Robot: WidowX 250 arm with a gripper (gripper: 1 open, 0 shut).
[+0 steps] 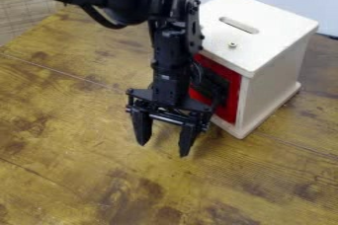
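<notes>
My black gripper [164, 138] hangs just above the wooden table, in front and left of a white box [271, 71] with a red front panel [224, 110]. Its two fingers point down and stand apart, with nothing visible between them. The arm reaches in from the upper left and partly hides the red panel.
The wooden table [73, 140] is clear to the left and in front. The box has a slot and a small knob on top. A white wall stands behind it, and a woven mat lies at the upper left.
</notes>
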